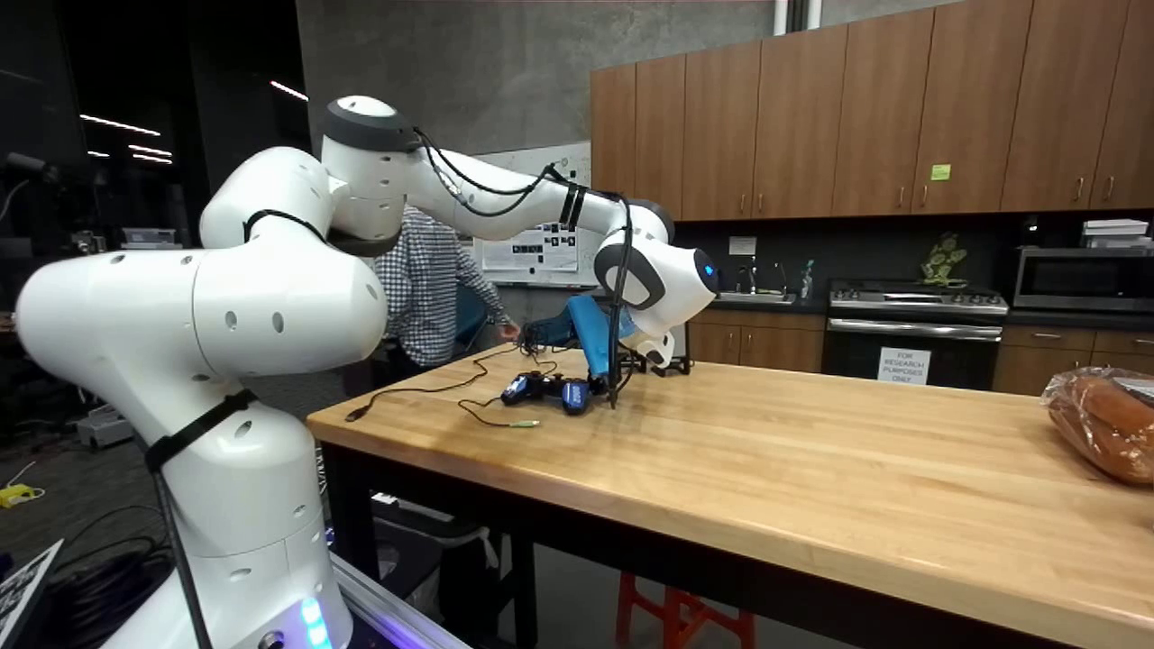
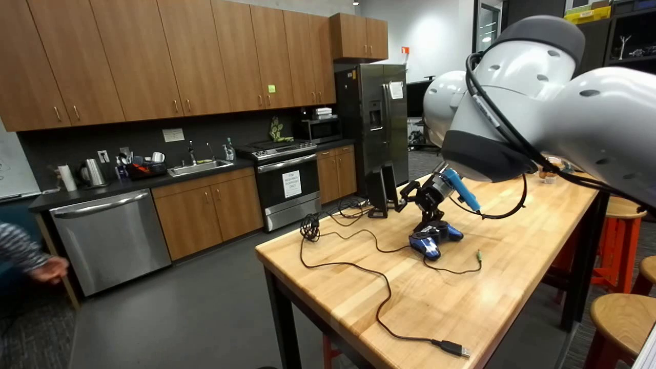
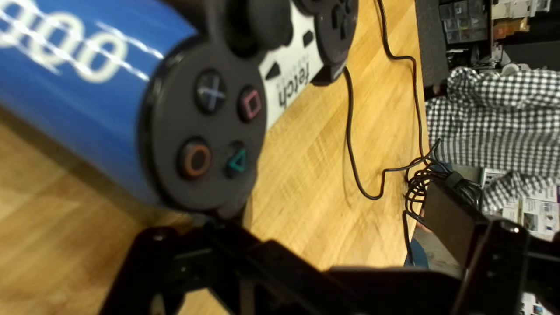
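Note:
A blue and black game controller [image 1: 548,390] rests near the table's far left end, its cable trailing away. In exterior view 2 my gripper [image 2: 412,215] points down and sideways over the controller [image 2: 435,237], its black fingers spread apart. One finger [image 2: 428,221] is right by the controller's far side; whether they touch cannot be told. From the wrist, the controller's round button pad [image 3: 210,126] and blue grip [image 3: 78,78] fill the upper left. Dark fingers [image 3: 231,257] cross the bottom, one close to the button pad. Nothing shows held between them.
A black upright panel [image 2: 382,189] stands close beside the gripper. Loose black cable [image 2: 350,264] runs to the table's near edge, and a coil [image 2: 309,227] lies at the left edge. A bagged brown item [image 1: 1105,424] lies far right; between is bare wooden tabletop [image 1: 822,443].

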